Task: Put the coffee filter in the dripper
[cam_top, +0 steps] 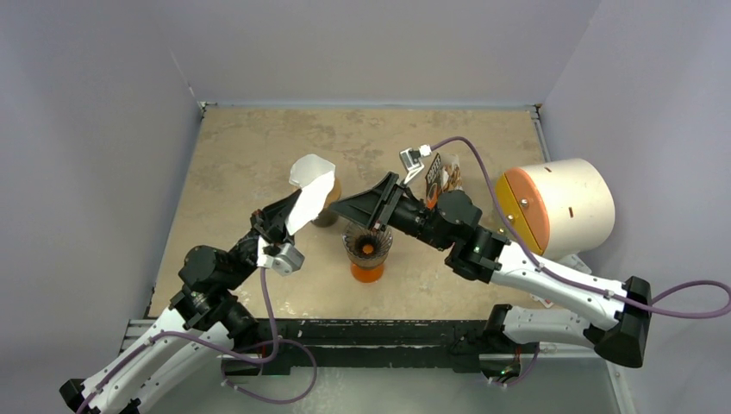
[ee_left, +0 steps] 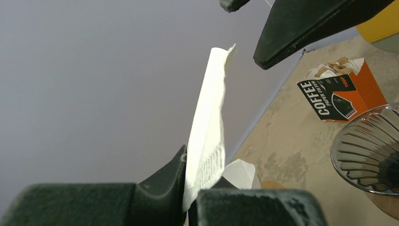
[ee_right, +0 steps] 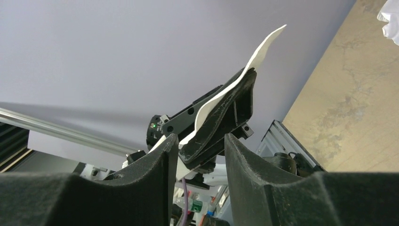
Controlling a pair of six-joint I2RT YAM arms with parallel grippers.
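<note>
The white paper coffee filter (cam_top: 311, 203) stands up from my left gripper, which is shut on its lower part. In the left wrist view the filter (ee_left: 207, 122) looks thin and folded flat, its free edge slightly parted at the top. My right gripper (cam_top: 334, 209) is just right of the filter, its fingers partly open with nothing between them. One dark finger (ee_left: 291, 37) of it shows beyond the filter, apart from the paper. The clear ribbed dripper (cam_top: 367, 247) stands below the right gripper, its far rim partly covered by that arm.
An orange and black coffee filter box (ee_left: 346, 92) stands open behind the right arm. A white paper-like piece (cam_top: 311, 169) sits at a tan container behind the filter. A cream cylinder with a yellow front (cam_top: 560, 209) is at the right. The table's back left is clear.
</note>
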